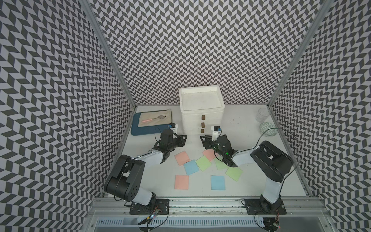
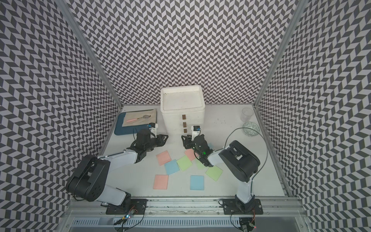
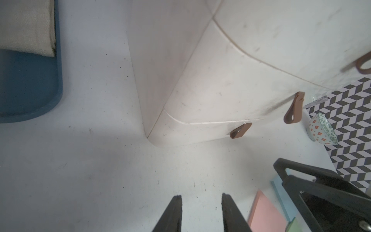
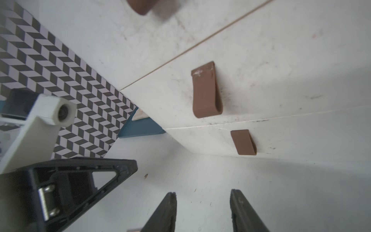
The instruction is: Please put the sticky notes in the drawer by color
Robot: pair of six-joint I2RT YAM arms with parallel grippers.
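The white drawer unit point(image 1: 202, 100) stands at the back centre, its drawers closed, with brown pull tabs point(image 4: 207, 92) down the front. Flat on the table lie pink notes point(image 1: 181, 182), blue notes point(image 1: 218, 182) and green notes point(image 1: 203, 163); the right arm partly covers some. By the unit's left front is my left gripper, fingers part open and only bare table seen between them. My right gripper is open in front of the pull tabs, apart from them and empty.
A blue tray point(image 1: 136, 130) with folded cloth and a spoon is at the left. Toward the right edge are a patterned bowl point(image 1: 268, 129) and a clear glass point(image 1: 262, 114). Table right of the unit is mostly clear.
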